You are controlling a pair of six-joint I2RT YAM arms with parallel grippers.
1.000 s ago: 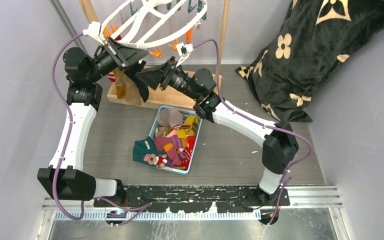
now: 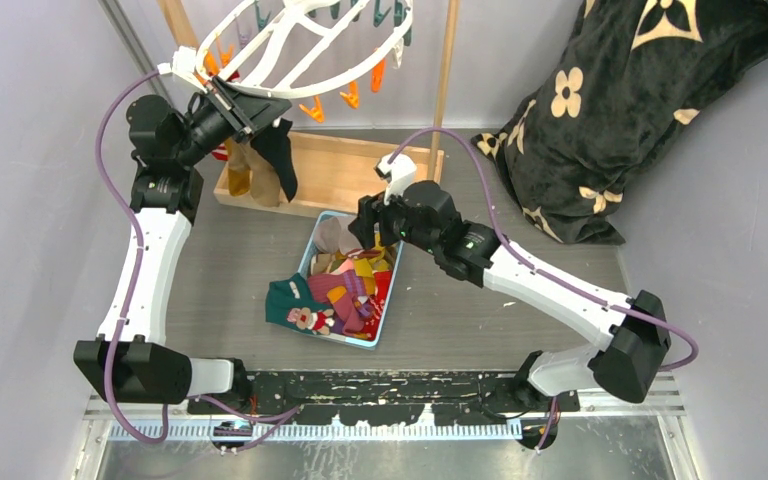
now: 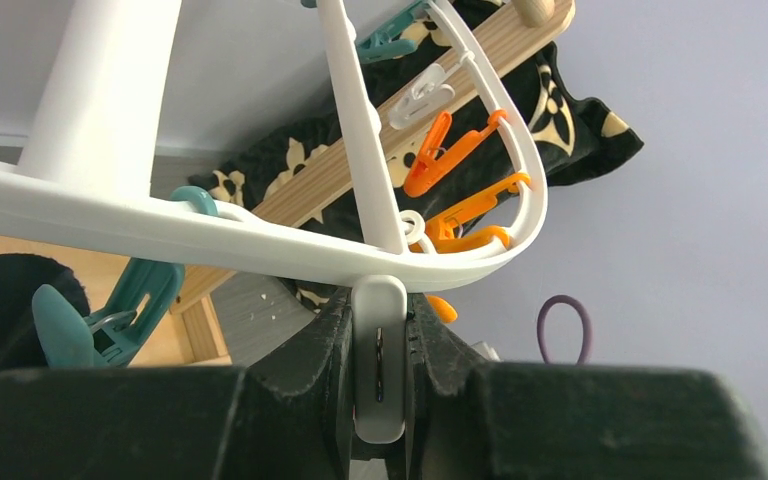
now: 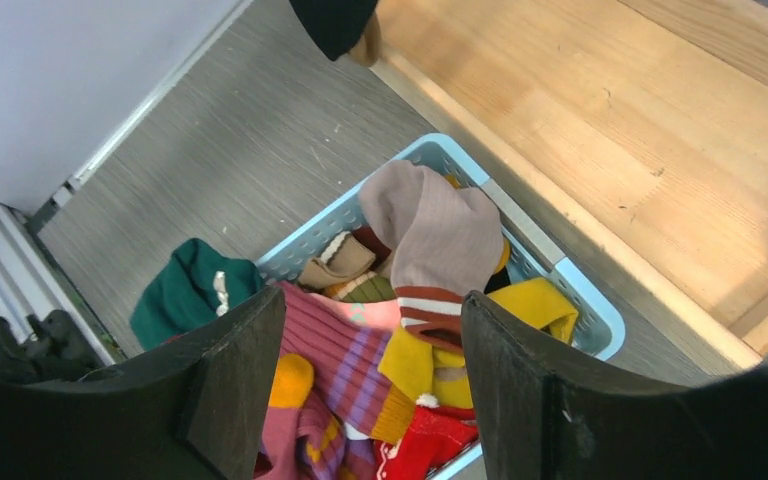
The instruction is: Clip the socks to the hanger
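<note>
The white hanger [image 2: 330,78] with coloured clips is at the top. My left gripper [image 2: 247,117] is shut on a white piece at the hanger's rim [image 3: 380,355], a teal clip [image 3: 140,310] beside it. Dark and tan socks [image 2: 270,160] hang below the hanger on the left. A blue basket [image 4: 600,325] holds a pile of socks, including a grey-brown one [image 4: 435,240], yellow, red and striped ones; a teal sock [image 4: 185,295] drapes over its side. My right gripper is open above the basket, nothing held between its fingers.
A wooden tray [image 4: 650,150] with upright posts stands behind the basket. A large dark patterned pillow [image 2: 620,140] leans at the back right. The grey floor is clear either side of the basket; walls border both sides.
My right arm has swung from near the hanging socks down toward the basket. My left gripper has stayed at the hanger's rim.
</note>
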